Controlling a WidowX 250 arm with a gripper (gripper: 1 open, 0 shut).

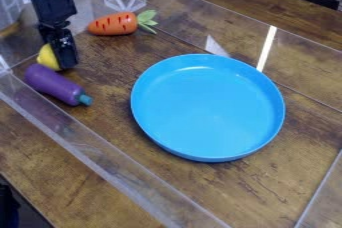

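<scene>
At the upper left, my black gripper (59, 48) reaches down to a yellow toy (50, 60) and is shut on it, its fingers covering part of the toy. Just below lies a purple toy eggplant (52, 84). An orange toy carrot (116, 24) with green leaves lies to the right of the gripper, toward the back.
A large blue plate (207, 107) fills the middle right of the wooden surface (201, 192). Clear plastic walls run along the lower left and right. The wood around the plate is mostly bare.
</scene>
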